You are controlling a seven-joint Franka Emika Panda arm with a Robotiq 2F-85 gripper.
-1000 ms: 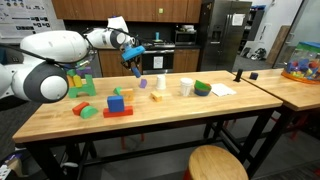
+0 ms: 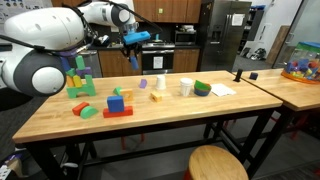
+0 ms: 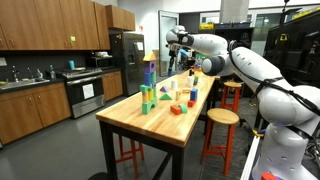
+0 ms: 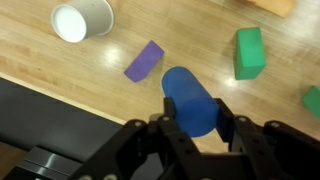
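A rounded blue block (image 4: 188,100) is clamped between the dark fingers of my gripper in the wrist view. It hangs clear of the wooden table. In exterior view 1 my gripper (image 2: 134,50) points down over the table's back part, and the blue block (image 2: 134,62) shows small beneath it. Below in the wrist view lie a purple block (image 4: 144,61) to the left and a green block (image 4: 249,53) to the right, both apart from the held one. The fingertips' contact with the block is partly hidden.
White cups (image 2: 186,87), a green bowl (image 2: 202,89) and a paper sheet (image 2: 222,90) sit toward the right. A blue block (image 2: 116,104) rests on a red block (image 2: 118,112) near the front. Stacked green blocks (image 2: 79,80) stand at the left. The table's front right is bare.
My gripper has risen higher above the table and shifted only slightly sideways, with the blue block still in it. The objects on the table have not moved.
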